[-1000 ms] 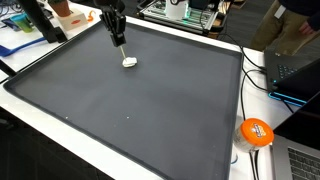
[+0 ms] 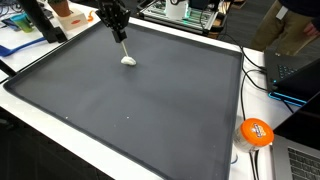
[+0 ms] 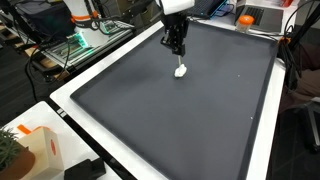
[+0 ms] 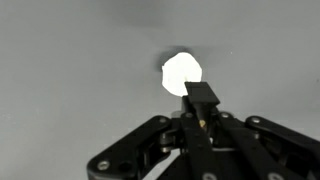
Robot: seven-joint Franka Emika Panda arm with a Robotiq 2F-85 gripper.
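Note:
My gripper (image 2: 120, 38) is at the far side of the dark board, shut on a thin pale stick (image 2: 124, 47) that slants down from its fingers. At the stick's lower end is a small white rounded piece (image 2: 128, 61), on or just above the board; I cannot tell which. Exterior view 2 has the white piece (image 3: 180, 71) directly below my gripper (image 3: 179, 52). From the wrist, that piece (image 4: 181, 73) appears just beyond the dark fingertips, with a dark shadow along its upper left edge. Most of the stick is hidden there by the fingers.
The dark board (image 2: 150, 110) is otherwise clear. An orange-lidded container (image 2: 254, 133) stands on the white table's right edge, beside laptops. Several items crowd the table's far left corner. A terracotta pot (image 3: 14, 158) is at the near left in exterior view 2.
The white piece's outline has altered slightly, as if tilted a little. My gripper has stayed in nearly the same place, still with the stick in it.

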